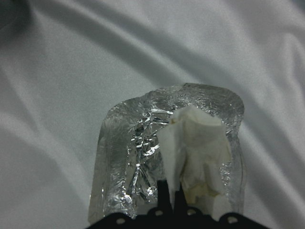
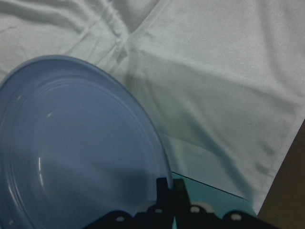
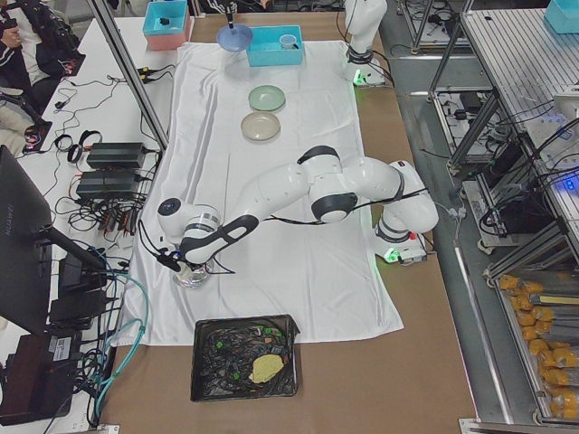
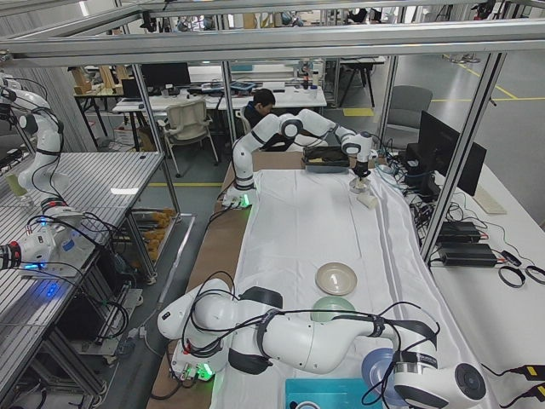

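My left gripper is low over a silver foil packet [image 1: 124, 162] on the white cloth, with a crumpled whitish paper piece [image 1: 190, 143] at its fingertips; whether it grips that is unclear. My right gripper is shut on the rim of a blue plate [image 2: 81, 138], which hangs above the far end of the cloth, beside a teal bin [image 3: 262, 54].
A green plate [image 3: 267, 98] and a beige plate [image 3: 261, 127] sit on the cloth's far half. A black tray [image 3: 208, 362] with a yellow item lies at the near edge. The middle of the cloth is mostly clear.
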